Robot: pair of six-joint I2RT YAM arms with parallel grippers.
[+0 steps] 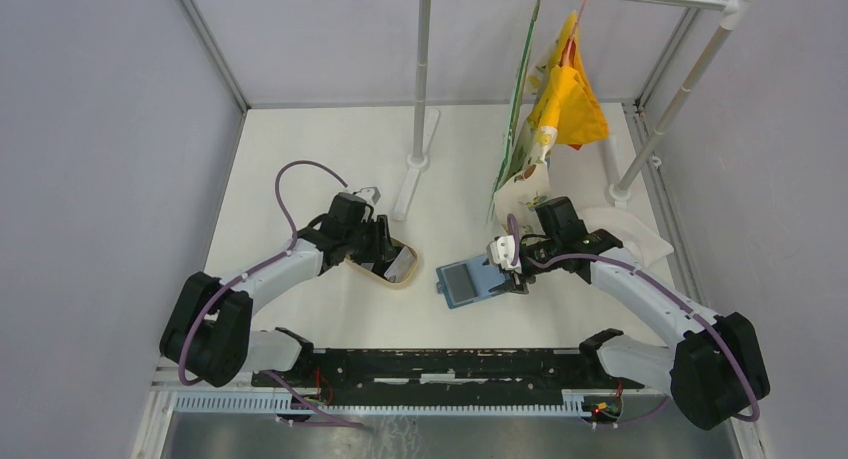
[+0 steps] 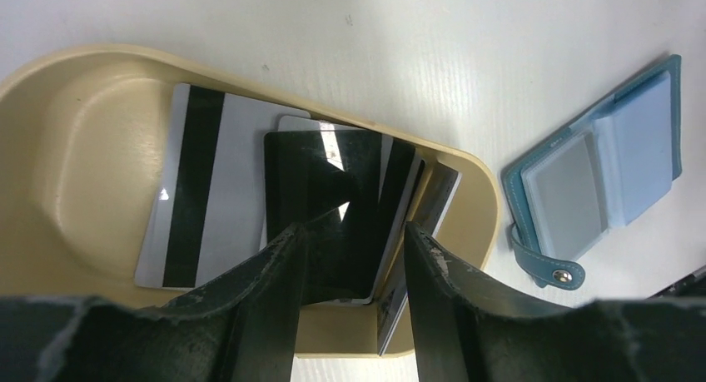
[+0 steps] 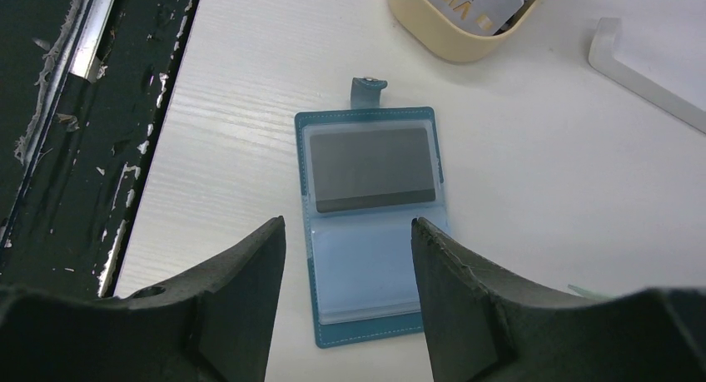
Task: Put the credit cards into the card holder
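In the left wrist view several cards lie in the cream box (image 2: 75,53): a grey card (image 2: 241,149) with a black stripe, and a dark glossy card (image 2: 320,224) overlapping another. A further card (image 2: 439,200) leans edge-up against the box's right end, partly behind a finger. My left gripper is over the box, fingers apart, and I see nothing clamped between them. The blue card holder (image 3: 373,265) lies opened flat on the table, with clear pockets. Above it stands my right gripper, open and empty.
A rack post with a white foot (image 1: 407,191) stands behind the box. Yellow and green cloths (image 1: 570,104) hang from the rack behind the right arm. The table between the box and the holder is clear.
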